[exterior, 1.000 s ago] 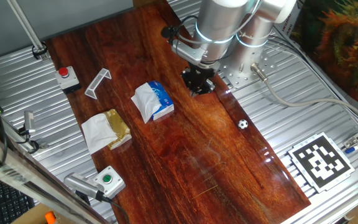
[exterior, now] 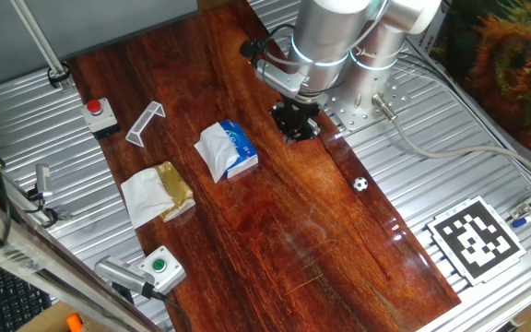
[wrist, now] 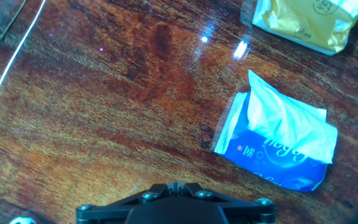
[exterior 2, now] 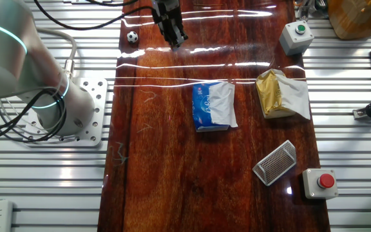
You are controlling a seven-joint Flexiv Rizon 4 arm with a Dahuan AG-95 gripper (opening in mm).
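Observation:
My gripper hangs above the wooden table with its fingers pointing down. In the wrist view its fingertips meet at the bottom edge, with nothing visible between them, so it looks shut. The blue tissue pack, a white tissue sticking out of it, lies to the right and ahead of the fingers there. Farther off is a gold tissue pack, cut by the top edge; its white tissue shows in exterior view 1. Both packs rest on the table, apart from the gripper.
A small soccer ball sits near the table's robot-side edge. Along the opposite edge are a white perforated bracket, a red button box and a green button box. Much of the table's middle is bare.

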